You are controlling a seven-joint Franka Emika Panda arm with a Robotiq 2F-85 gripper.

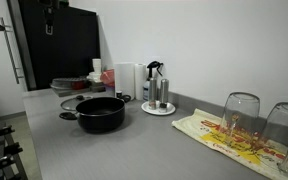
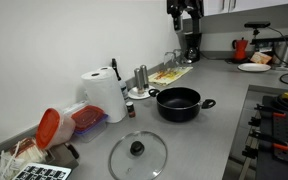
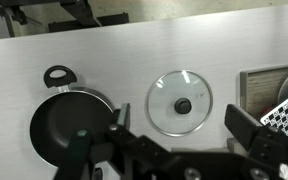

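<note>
A black two-handled pot stands uncovered on the grey counter; its empty inside shows in the wrist view, where the pot lies at left. The round glass lid with a black knob lies flat on the counter, apart from the pot. From above, the lid appears between my spread fingers. My gripper is open and holds nothing. High over the counter, the gripper shows at the top of exterior view 2.
Upside-down glass jars rest on a patterned towel at right. A plate carries two grinders by the wall. A paper towel roll and a dish rack border the lid's side. Counter in front of the pot is clear.
</note>
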